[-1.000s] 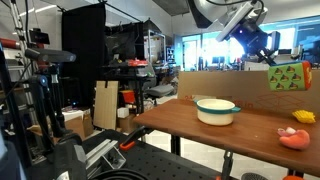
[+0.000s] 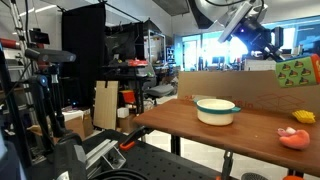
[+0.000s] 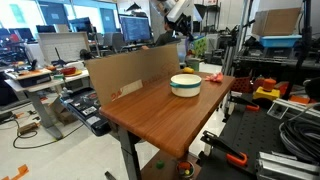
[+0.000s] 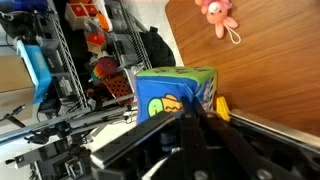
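Note:
A colourful box with a green, patterned face and a red side (image 2: 296, 72) hangs in the air above the right end of the table, at the end of my arm. My gripper (image 2: 276, 56) is shut on it, though the exact contact is too dark to make out. In the wrist view the box (image 4: 180, 88) shows a blue face and a green patterned face just beyond the dark fingers. On the wooden table (image 2: 180, 119) stand a white bowl (image 2: 215, 117) and a pink plush toy (image 2: 293, 138); the toy (image 4: 217, 14) also shows in the wrist view.
A yellow object (image 2: 303, 116) lies near the table's back right. Behind the table rises a brown partition (image 3: 135, 77). The left part of the tabletop (image 3: 165, 118) is bare, and shelving stands beyond the table.
The box and the end of my arm have shifted slightly to the right and a little upward. The bowl and the pink toy have stayed in place.

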